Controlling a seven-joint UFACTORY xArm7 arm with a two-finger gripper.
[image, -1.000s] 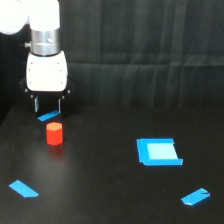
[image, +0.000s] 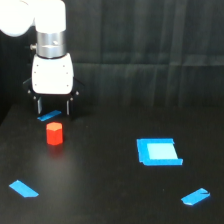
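A small red block (image: 55, 133) rests on the dark table at the left. Just behind and above it, my white gripper (image: 54, 106) points downward with its two dark fingers spread apart. Nothing shows between them, and the block is clear of the fingers. To the right lies a white square (image: 161, 151) bordered by blue tape (image: 146, 160), with nothing on it.
Strips of blue tape lie flat on the table: one at the front left (image: 23, 188), one at the front right (image: 195, 197), and one behind the block (image: 49, 115). The table between block and square is bare. A dark curtain (image: 150, 50) hangs behind.
My gripper has shifted a little to the right and slightly lower in the view. The red block and the taped square have not moved.
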